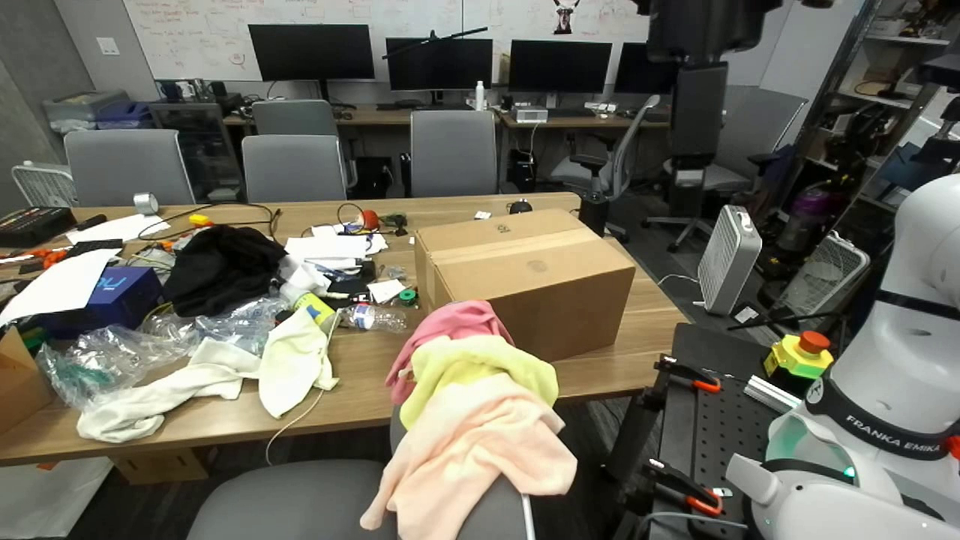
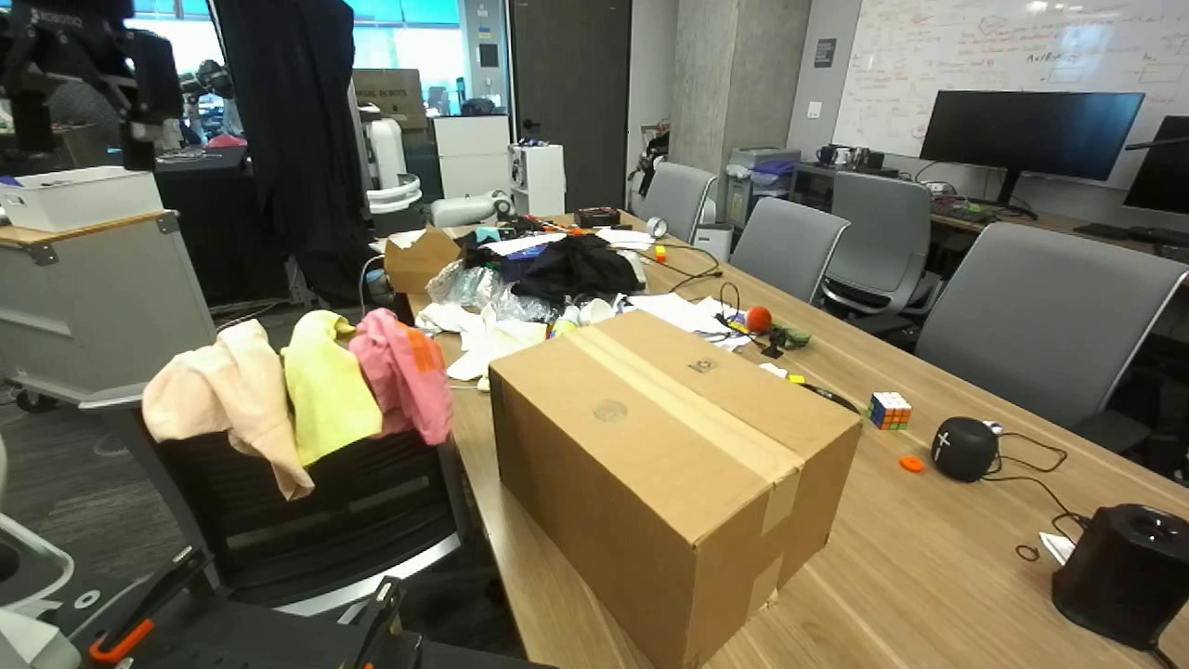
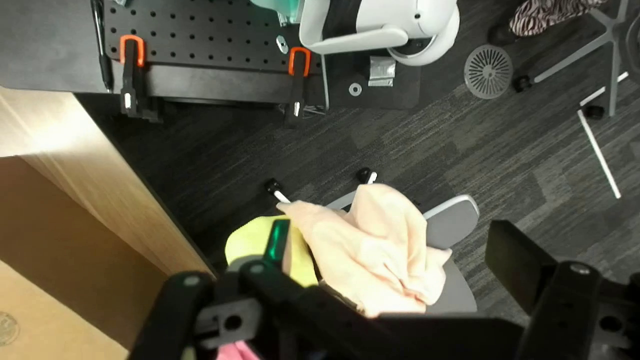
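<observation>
Three cloths hang side by side over the backrest of a grey chair (image 1: 288, 499): a pink one (image 1: 450, 322), a yellow one (image 1: 481, 364) and a peach one (image 1: 477, 441). In exterior view 2 the peach cloth (image 2: 223, 390) is on the left, the yellow cloth (image 2: 325, 390) in the middle and the pink cloth (image 2: 403, 373) on the right. My black gripper (image 2: 89, 145) is open, high in the air and apart from the cloths. Looking down in the wrist view, the peach cloth (image 3: 375, 246) shows between my spread fingers, well below them; the yellow cloth (image 3: 255, 240) is partly hidden by one finger.
A large closed cardboard box (image 1: 531, 270) stands on the wooden table (image 1: 396, 409) beside the chair. White cloths (image 1: 297, 360), plastic wrap and papers clutter the table's far end. Clamps (image 3: 132, 72) stick out from the robot's mounting table. Open air surrounds the gripper.
</observation>
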